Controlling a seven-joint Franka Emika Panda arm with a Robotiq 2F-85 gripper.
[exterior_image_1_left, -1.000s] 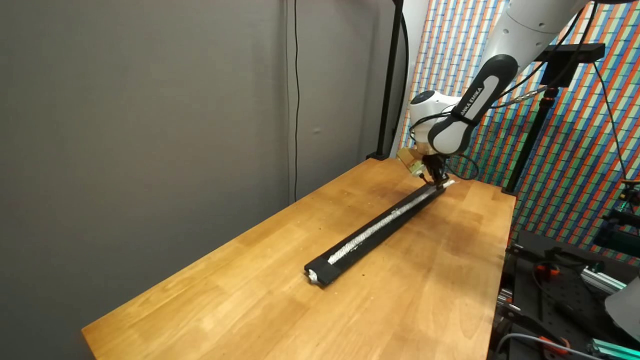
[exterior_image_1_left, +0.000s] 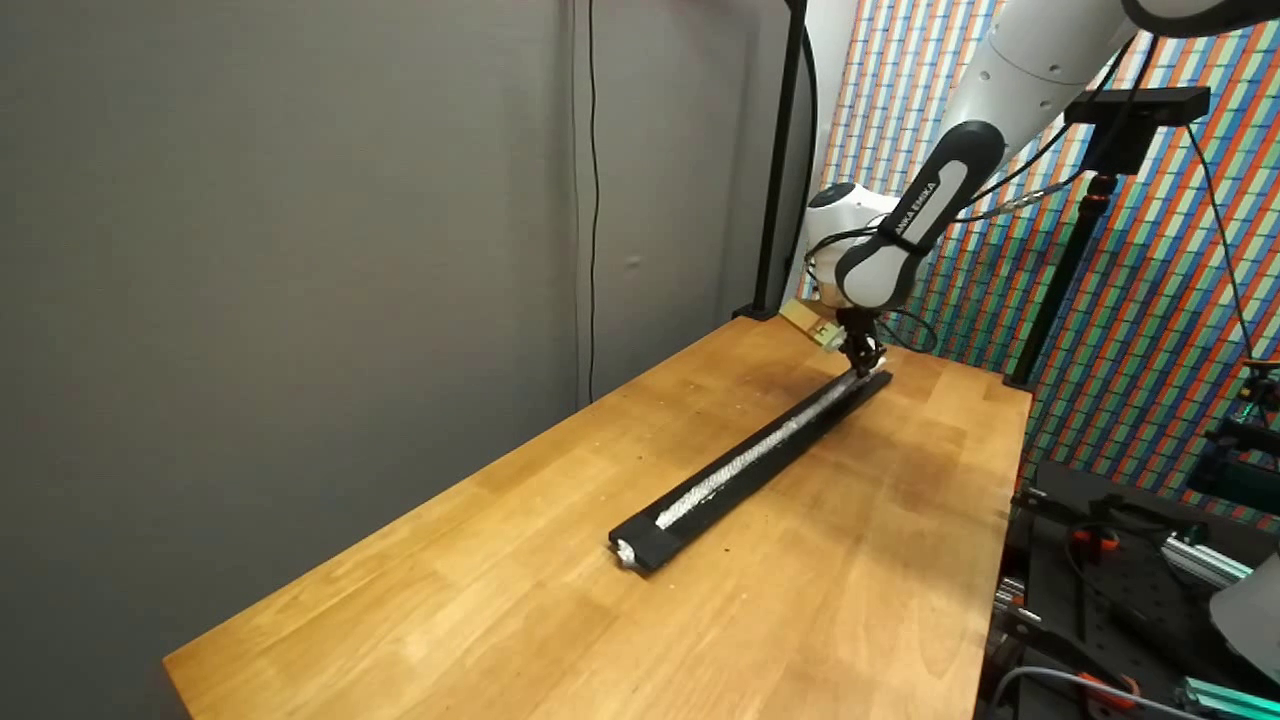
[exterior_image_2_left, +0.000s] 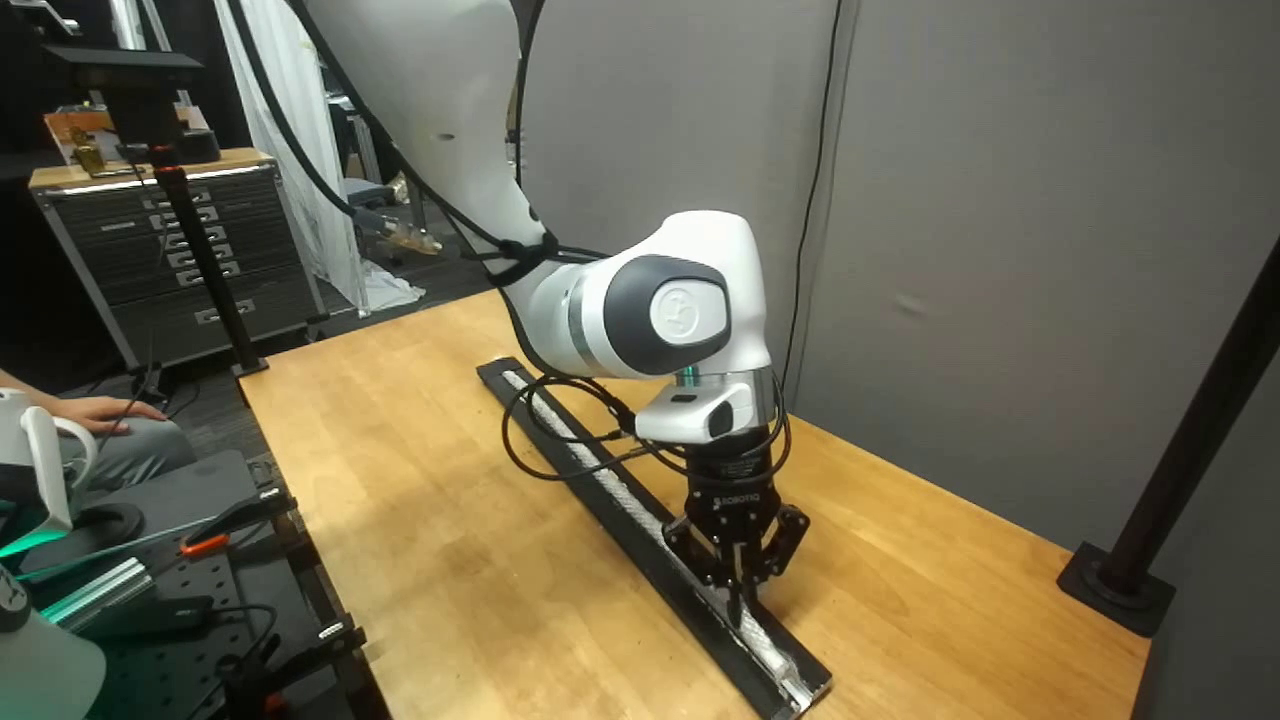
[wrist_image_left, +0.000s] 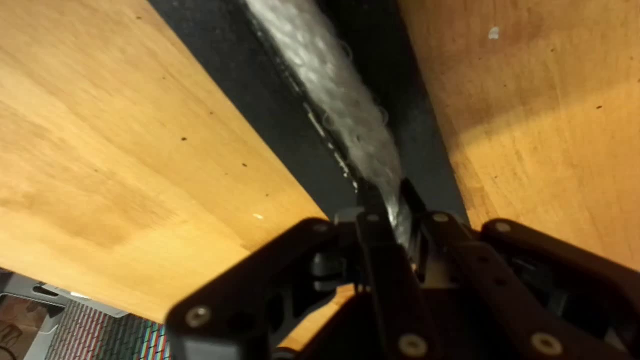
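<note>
A long black bar with a groove (exterior_image_1_left: 756, 485) lies diagonally on the wooden table. White braided rope (exterior_image_1_left: 744, 462) runs along the groove and shows at the bar's near end in exterior view 1. Over the bar's opposite end, my gripper (exterior_image_2_left: 737, 600) points down. In the wrist view the rope (wrist_image_left: 342, 96) passes between the fingers of my gripper, which is shut on it. The rope continues past the gripper toward the bar's end (exterior_image_2_left: 819, 684) in exterior view 2. How deep the rope sits under the fingertips is hidden.
The wooden table (exterior_image_1_left: 504, 564) is clear on both sides of the bar. A black stand (exterior_image_2_left: 1116, 576) rises at one table corner and another stand (exterior_image_1_left: 1056, 288) at the table's far edge. A grey wall panel (exterior_image_1_left: 360, 240) borders the long side.
My gripper has moved a short way along the bar, away from its far end in exterior view 1. The white rope end beyond it now sticks out less.
</note>
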